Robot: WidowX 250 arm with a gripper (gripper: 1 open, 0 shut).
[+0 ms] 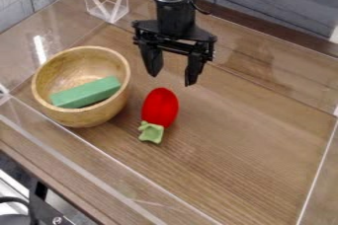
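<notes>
The black gripper (175,59) hangs at the upper middle of the camera view, its two fingers spread apart and pointing down. Below it on the wooden table lies a red object with a light green top (160,107), resembling a toy vegetable, apart from the fingers. To the left, a tan bowl (77,61) holds a green block-like object (85,92). Nothing shows between the fingers.
The wooden table (251,140) is clear on the right and in front. Pale walls edge the back, and a small white object (106,2) is at the back left. Dark cables lie at the lower left corner.
</notes>
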